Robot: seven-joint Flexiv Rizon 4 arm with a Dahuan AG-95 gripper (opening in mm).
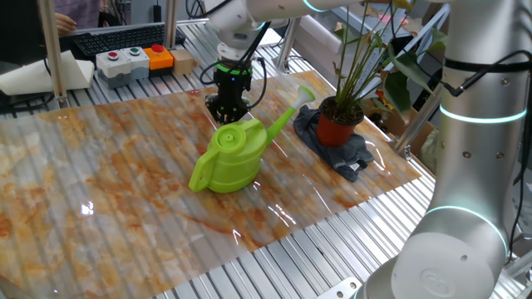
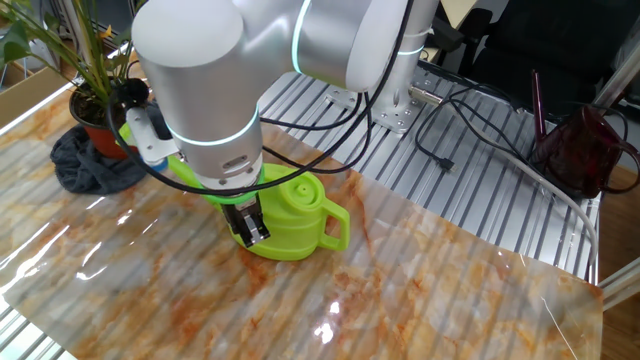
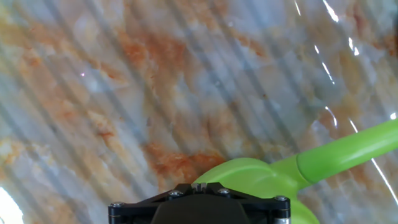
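Observation:
A lime-green watering can stands upright on the marbled sheet. In exterior view 1 its spout points to the back right and its handle to the front left. My gripper points down beside the can's body, on the side away from my base. Only part of the can's green body and its spout show in the wrist view, beyond and right of the gripper. The fingers look drawn together there, with nothing visible between them. Whether they touch the can is unclear.
Near the spout, a potted plant rests on a dark grey cloth. A button box and keyboard sit at the back. A dark red watering can stands off the sheet. Much of the marbled sheet is bare.

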